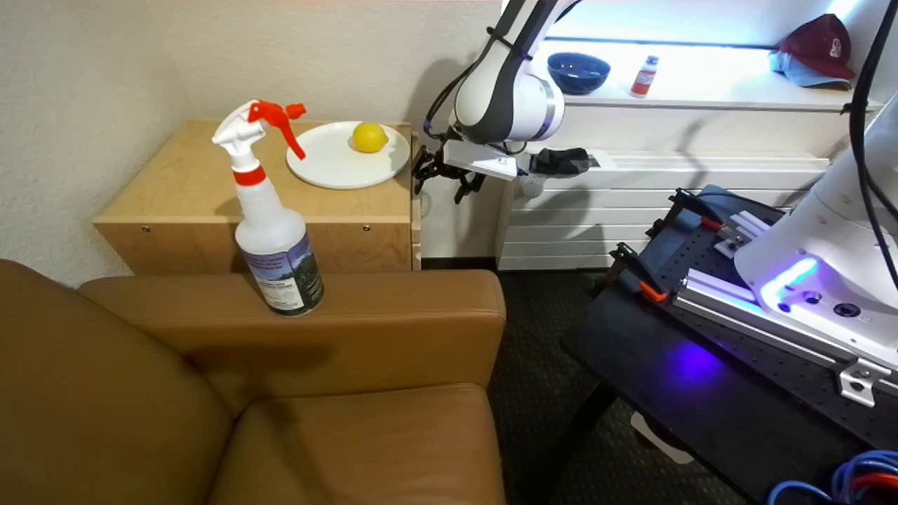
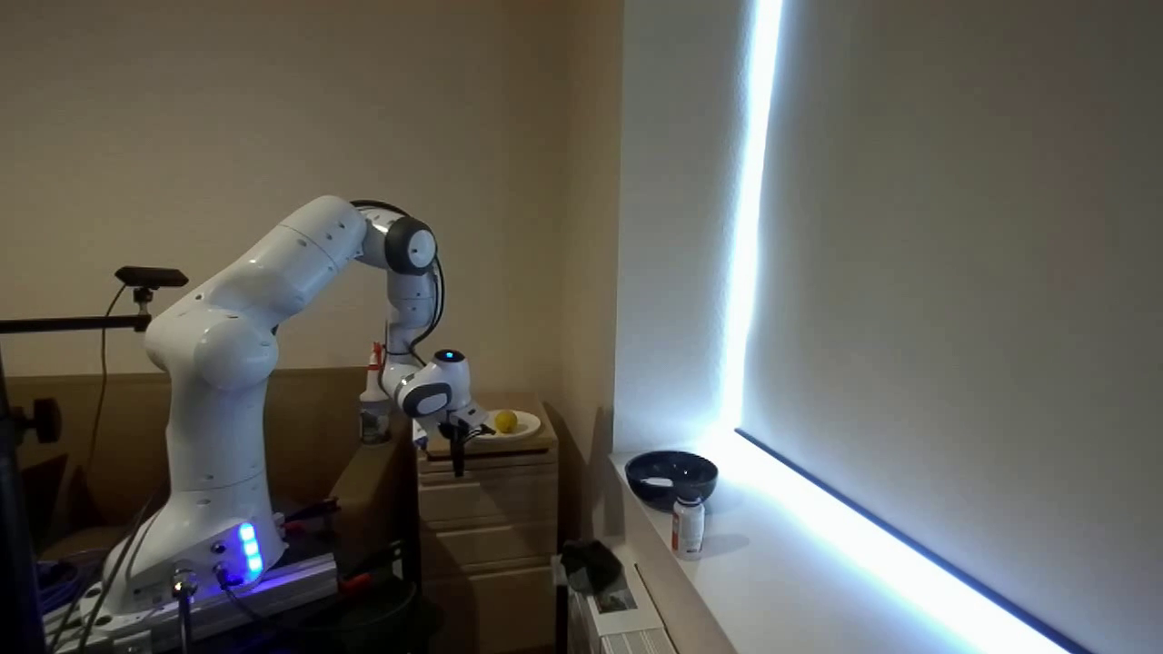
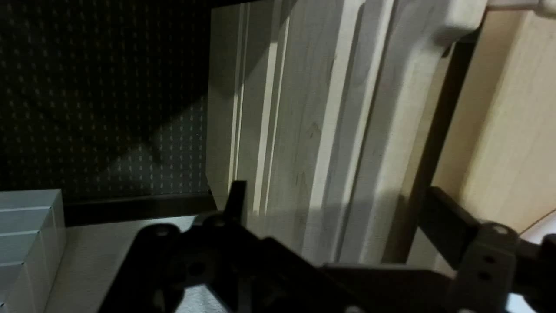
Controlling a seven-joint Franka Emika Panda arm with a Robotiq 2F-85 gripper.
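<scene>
My gripper is open in the wrist view, its two dark fingers wide apart and no object held between them. Behind them runs the front of a wooden drawer cabinet. A dark gap separates the top drawer front from the cabinet's top, and one finger appears close to that gap; contact cannot be told. In the first exterior view the gripper is at the cabinet's right edge, beside the thin drawer front. A yellow lemon rests on a white plate on top.
A spray bottle stands on the sofa arm. Right of the gripper is a white radiator with a dark cloth on it. The windowsill holds a blue bowl and a small bottle.
</scene>
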